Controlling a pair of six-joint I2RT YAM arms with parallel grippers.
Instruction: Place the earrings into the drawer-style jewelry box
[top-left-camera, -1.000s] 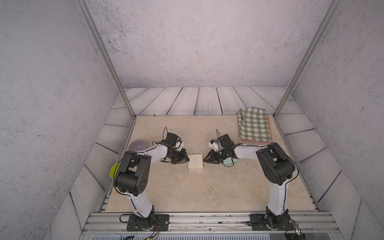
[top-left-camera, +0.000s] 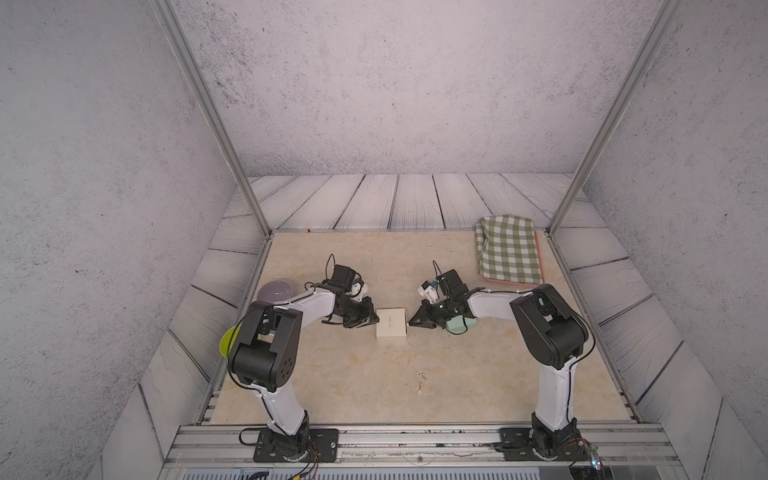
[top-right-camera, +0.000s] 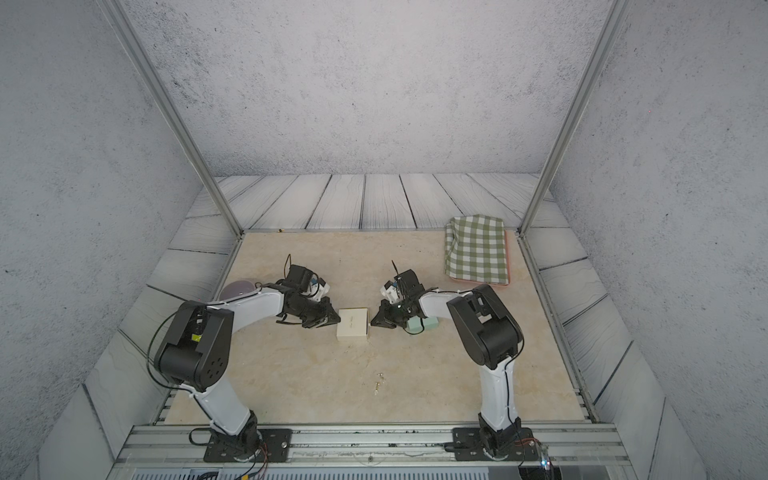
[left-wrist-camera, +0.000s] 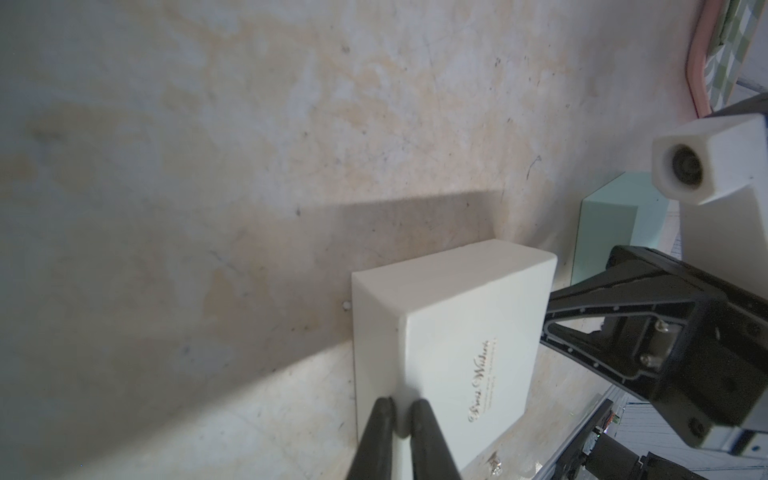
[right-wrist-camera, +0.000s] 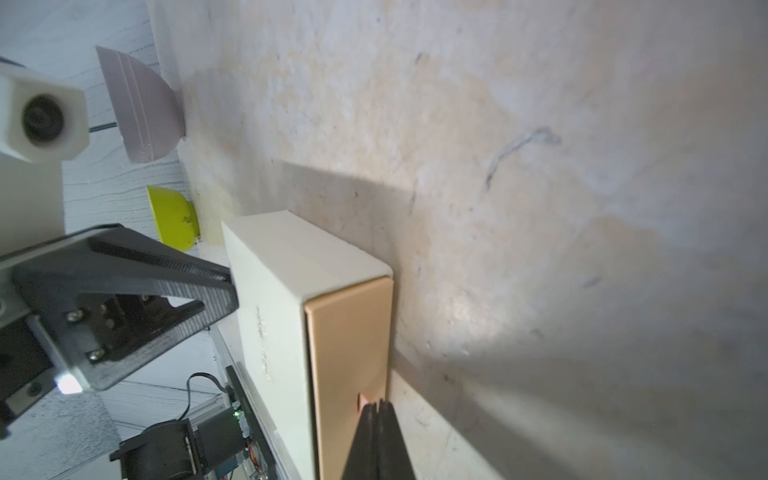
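The cream jewelry box (left-wrist-camera: 472, 344) lies flat mid-table, gold lettering on its lid. In the left wrist view, my left gripper is shut on the box's left end, a pale bit showing between its fingertips. Facing the opposite end, my right gripper is shut beside the tan drawer front (right-wrist-camera: 352, 336), at a small pinkish tab (right-wrist-camera: 361, 400). Whether the tab is between those fingers cannot be told. The drawer front stands nearly flush with the sleeve, a thin dark gap along its edge. Small earrings (top-left-camera: 421, 381) lie on the table in front of the box.
A mint-green block (left-wrist-camera: 612, 224) sits under the right forearm. At the left are a mauve bowl (top-left-camera: 276, 290) and a lime-green bowl (top-left-camera: 227, 342). A checked cloth (top-left-camera: 508, 248) lies at the back right. The front middle is clear around the earrings.
The right arm has shifted a little, still at the drawer end. The left arm, box and earrings look unmoved.
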